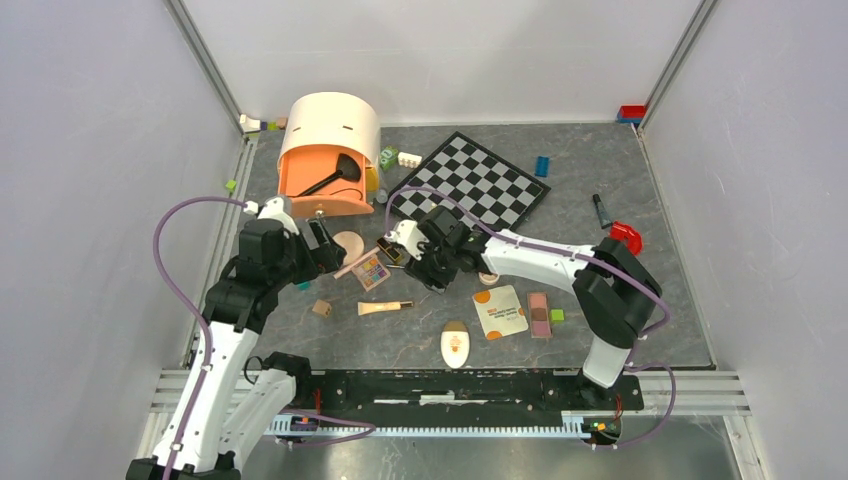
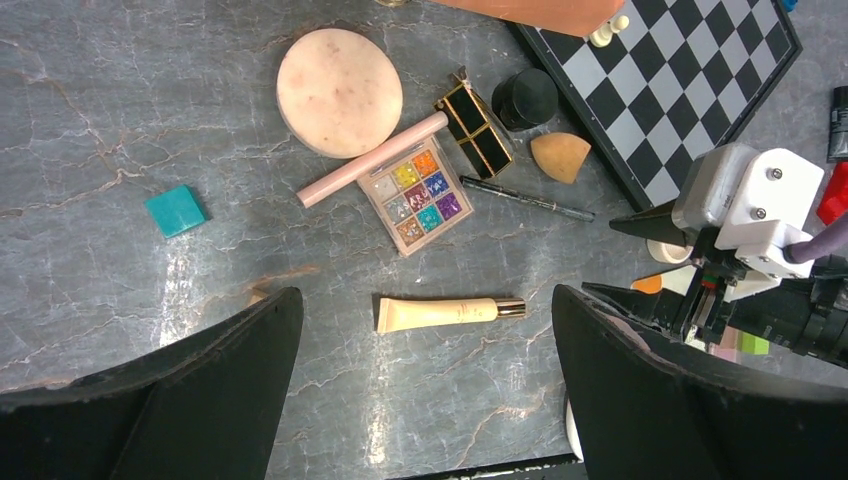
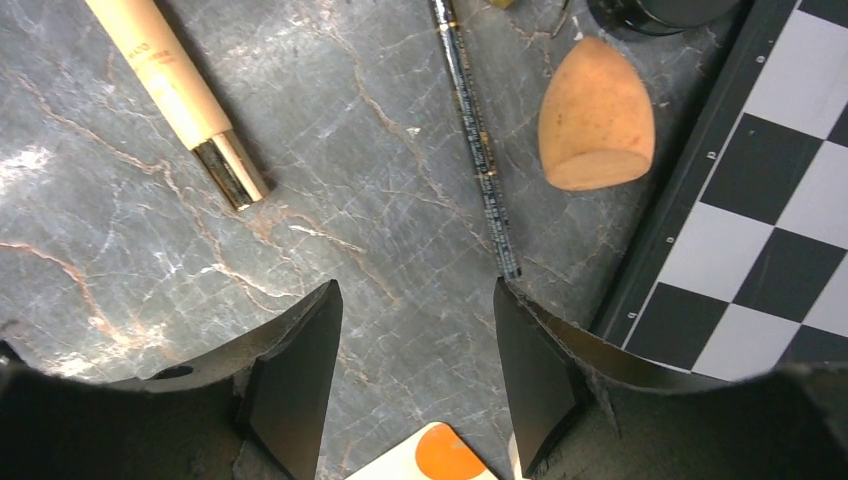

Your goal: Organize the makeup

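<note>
My right gripper is open above the grey tabletop, with a thin dark pencil (image 3: 476, 140) and a tan sponge (image 3: 597, 115) ahead of its fingers. Nothing is between them. On the left, my left gripper stands open too, over a cream tube (image 2: 440, 313) that lies on the table. Beyond the tube are a glitter palette (image 2: 415, 195), a pink stick (image 2: 372, 160), a round puff (image 2: 340, 93) and a black-and-gold case (image 2: 475, 130). The orange drawer (image 1: 325, 206) of the cream box (image 1: 332, 120) is pulled out, a black brush (image 1: 335, 175) inside.
A checkered board (image 1: 470, 180) covers the back middle. In front lie a white bottle (image 1: 455, 345), a printed card (image 1: 500, 312) and a blush palette (image 1: 539, 314). A red object (image 1: 627, 237) and dark tube (image 1: 601, 211) lie at the right.
</note>
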